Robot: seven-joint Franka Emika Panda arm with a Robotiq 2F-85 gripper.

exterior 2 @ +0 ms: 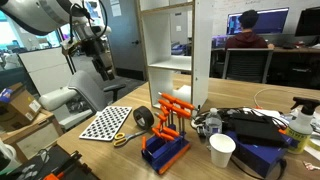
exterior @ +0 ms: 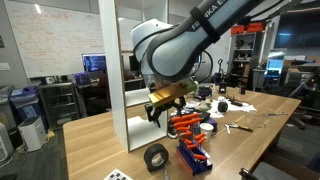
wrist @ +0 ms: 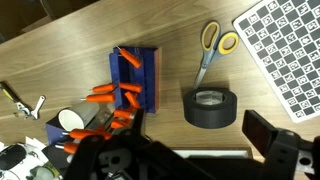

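Note:
My gripper hangs open above the wooden table, and nothing shows between its fingers. A black roll of tape (wrist: 210, 107) lies roughly between the fingers in the wrist view, well below them. Scissors (wrist: 207, 58) with yellow and grey handles lie beside the roll, their blades pointing toward it. In exterior view 2, my gripper (exterior 2: 89, 72) appears high at the left, apart from every object on the table. A blue rack (exterior 2: 165, 150) holding several orange-red pieces (exterior 2: 178, 103) stands to the right of the roll (exterior 2: 143, 118).
A white dotted board (exterior 2: 104, 123) lies flat near the scissors. Right of the rack are a white cup (exterior 2: 221, 149), a clear bottle (exterior 2: 214, 123) and a spray bottle (exterior 2: 302, 118). A tall white shelf (exterior 2: 202, 50) rises behind. Bare wood (wrist: 175, 25) shows between rack and scissors.

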